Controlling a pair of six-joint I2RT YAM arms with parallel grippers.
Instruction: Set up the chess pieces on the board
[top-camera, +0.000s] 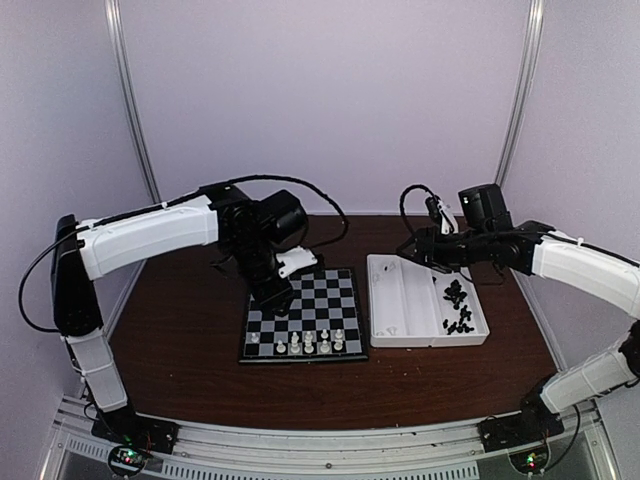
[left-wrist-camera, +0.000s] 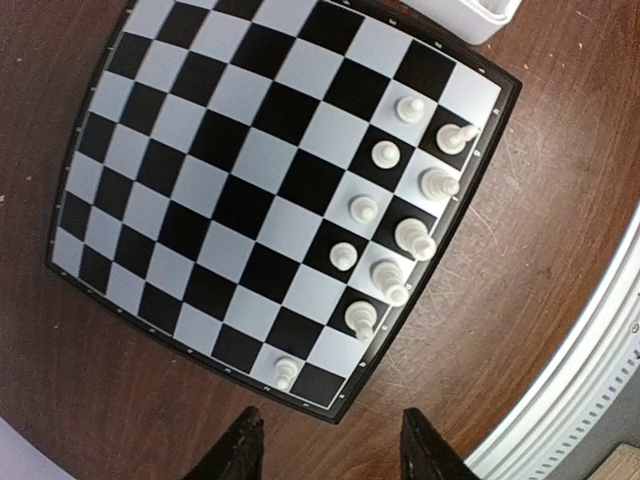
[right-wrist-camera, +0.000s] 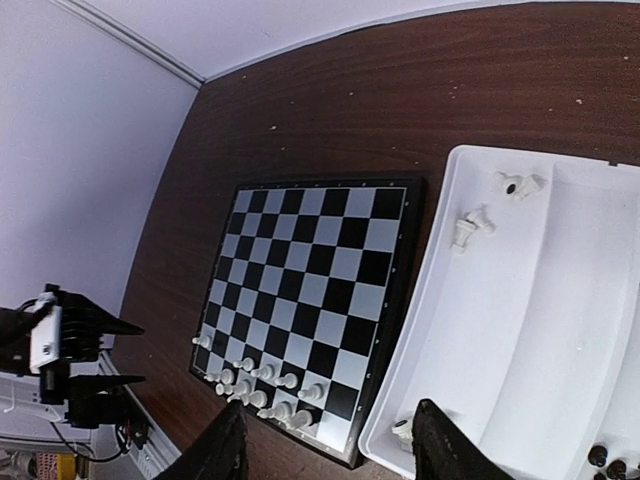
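The chessboard (top-camera: 315, 300) lies centre on the table, several white pieces standing along its near edge, among them a lone piece (left-wrist-camera: 285, 372) near one corner. My left gripper hangs above the board's left part, fingers apart, nothing seen between them. My right gripper is held high over the white tray (top-camera: 400, 340), open and empty. The tray holds a few white pieces (right-wrist-camera: 470, 228) in its left compartment and several black pieces (top-camera: 457, 300) in its right compartment.
The tray sits just right of the board. Bare wooden table (top-camera: 180, 330) lies left of and in front of the board. Walls close in the back and sides.
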